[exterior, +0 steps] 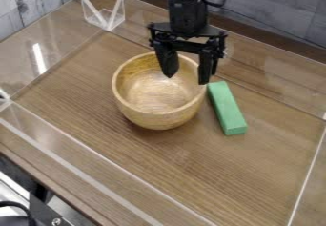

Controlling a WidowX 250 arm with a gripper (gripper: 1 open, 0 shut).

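The black gripper (186, 56) is open above the back rim of a round, light wooden bowl (156, 94), its fingers apart over that rim. The bowl rests upright on the wooden table (90, 163). A green bar-shaped object (227, 108) lies just to the right of the bowl, angled front to back.
A small clear plastic V-shaped item (107, 12) stands at the back left near the table's edge. The front and right of the table are bare, and a dark cable shows at the lower left corner.
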